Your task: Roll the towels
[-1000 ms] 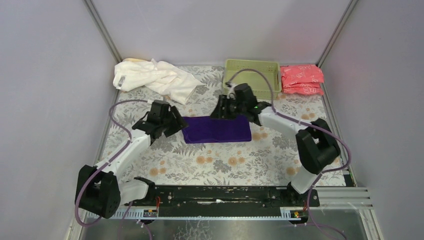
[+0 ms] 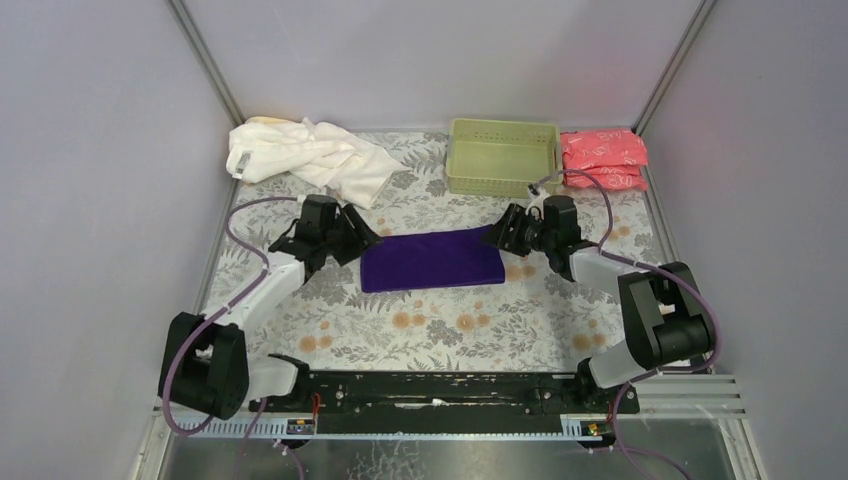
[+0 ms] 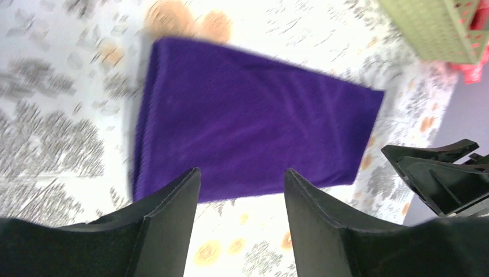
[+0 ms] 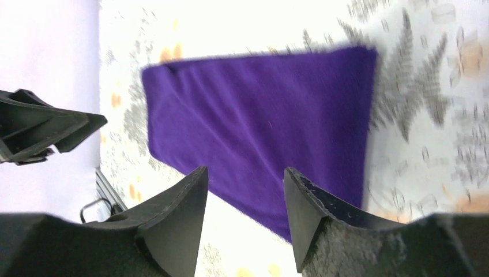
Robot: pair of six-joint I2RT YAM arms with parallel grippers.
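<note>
A purple towel (image 2: 432,261) lies folded into a flat rectangle in the middle of the table, its long side running left to right. In the top view my left gripper (image 2: 362,237) is at the towel's left end, above its far corner. Seen in the left wrist view, the left fingers (image 3: 183,199) stand apart with nothing between them. My right gripper (image 2: 500,233) is over the towel's far right corner. Its fingers (image 4: 195,199) are also apart, the towel (image 4: 271,115) lying below them.
White towels (image 2: 310,155) lie heaped at the back left. An empty green basket (image 2: 503,187) stands at the back, right of centre, beside a red plastic package (image 2: 606,158). The tabletop in front of the purple towel is clear.
My right gripper has gone from above the towel's middle to its right end. The left gripper came in a little farther over the left end. The towel's left end now reaches slightly farther left.
</note>
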